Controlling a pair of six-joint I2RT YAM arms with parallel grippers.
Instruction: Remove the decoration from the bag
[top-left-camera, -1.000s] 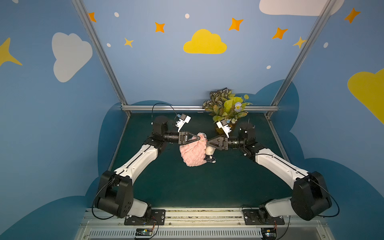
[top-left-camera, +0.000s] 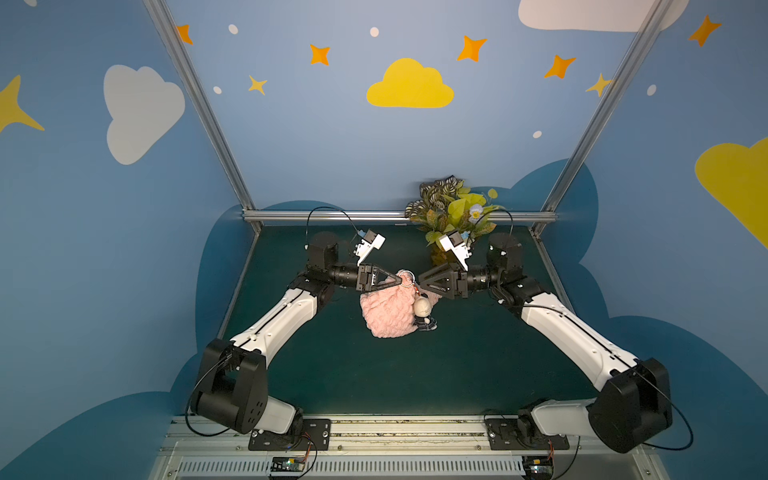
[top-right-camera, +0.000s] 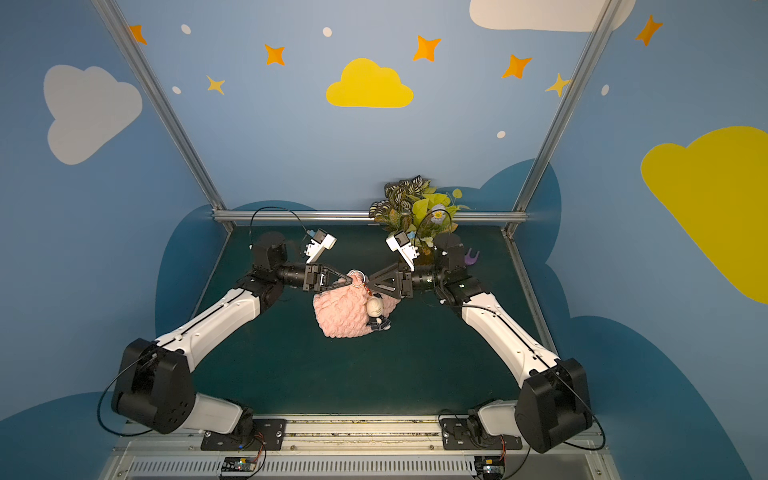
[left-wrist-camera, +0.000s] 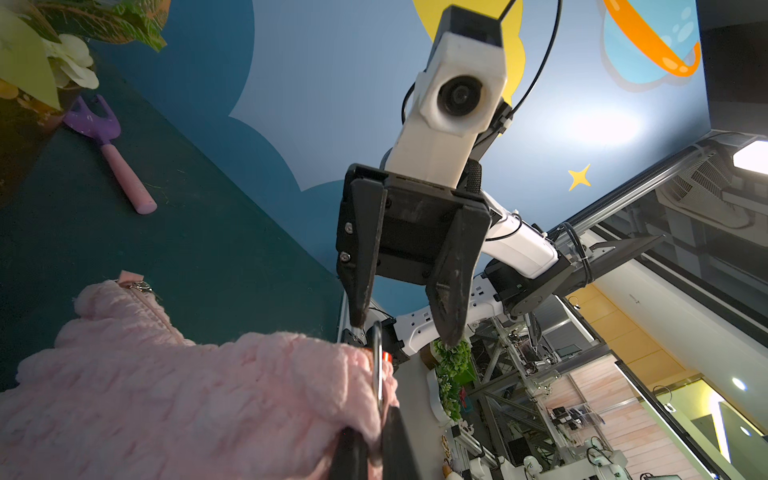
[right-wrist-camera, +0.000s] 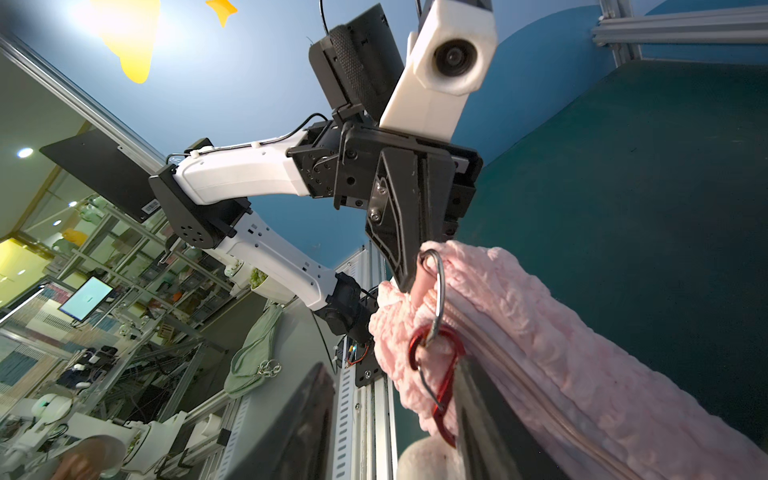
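The pink fluffy bag (top-left-camera: 390, 308) rests mid-table, its zip side facing right. At its upper corner, my left gripper (top-left-camera: 400, 280) is shut on a pink tab of the bag. A silver ring (right-wrist-camera: 439, 292) passes by that tab, and a red carabiner (right-wrist-camera: 453, 384) hangs from the ring. Below it is the decoration, a doll (top-left-camera: 422, 306) with a pale round head and dark clothes. My right gripper stands open, one of its fingers (right-wrist-camera: 489, 408) close beside the carabiner. Whether that finger touches it I cannot tell.
Behind the bag stands a leafy potted plant (top-left-camera: 456, 209). Near it lies a purple fork tool with a pink handle (left-wrist-camera: 126, 177). The front of the dark green table (top-left-camera: 400, 372) is bare.
My right gripper has drawn a little to the right. The doll has shifted right and slightly toward the front, and the bag's right side spreads out more. My left gripper has hardly moved.
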